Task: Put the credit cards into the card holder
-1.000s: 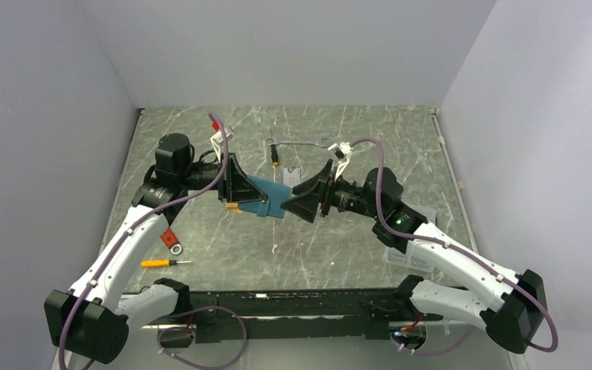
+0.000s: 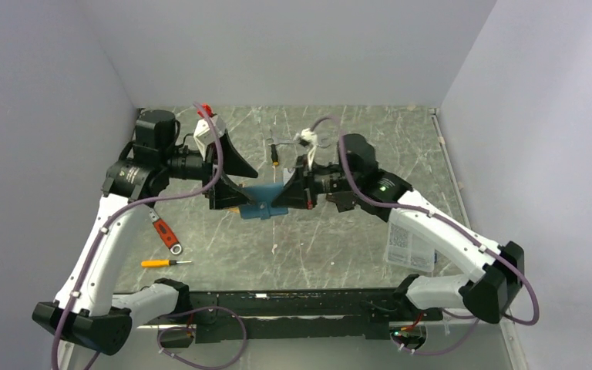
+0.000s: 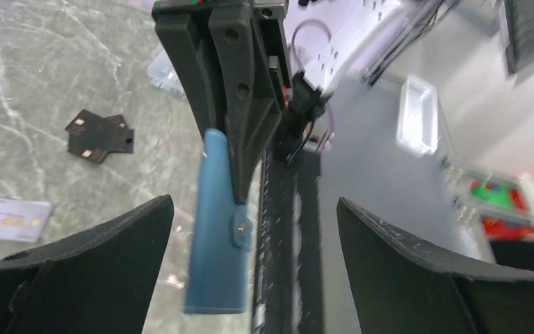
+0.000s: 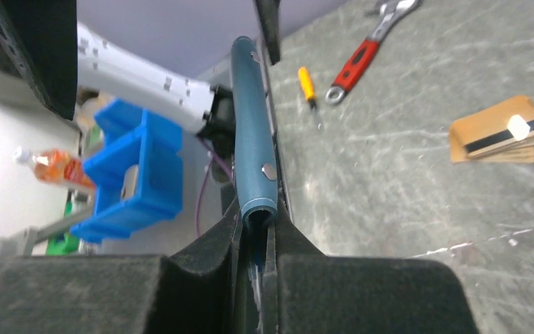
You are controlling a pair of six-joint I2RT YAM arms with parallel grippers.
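Observation:
A blue card holder (image 2: pixel 258 202) is held in mid-air by my right gripper (image 2: pixel 288 193), shut on one end of it; the right wrist view shows the holder (image 4: pixel 254 118) edge-on, with a snap button. My left gripper (image 2: pixel 239 183) stands open around the holder's other end, its fingers apart in the left wrist view, where the holder (image 3: pixel 219 229) hangs between them. Gold cards (image 4: pixel 494 132) lie stacked on the table, black cards (image 3: pixel 94 136) and a silver card (image 3: pixel 10 219) lie elsewhere on it.
A red adjustable wrench (image 2: pixel 163 230) and a yellow screwdriver (image 2: pixel 162 263) lie front left. A spanner (image 2: pixel 301 142) and another screwdriver (image 2: pixel 274 154) lie at the back. A clear case (image 2: pixel 408 247) is at the right. The front middle of the marble table is clear.
My right gripper has closed on the holder and moved slightly left. My left gripper has opened and moved a little to the left.

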